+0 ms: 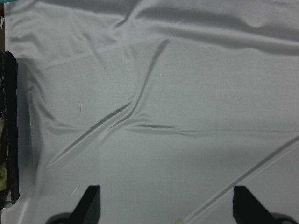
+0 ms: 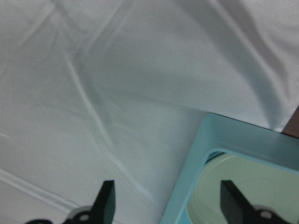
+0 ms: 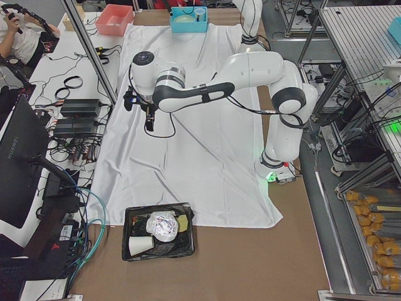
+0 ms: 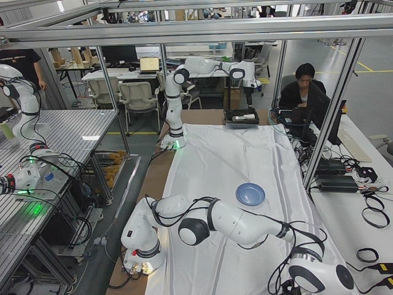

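Note:
A blue plate (image 4: pixel 250 193) lies on the white cloth (image 3: pixel 188 163) in the camera right view, hidden behind an arm in the camera left view. My left gripper is open above bare cloth, with a dark bin's edge (image 1: pixel 10 126) at the left of its view. My right gripper is open over the cloth and the corner of a light blue box (image 2: pixel 247 142), which holds a pale green round item (image 2: pixel 252 196).
A black-lined bin (image 3: pixel 135 219) with foil, a white cup and other items stands at the cloth's edge. A pink box (image 3: pixel 114 19) sits on the side desk. Much of the cloth is clear.

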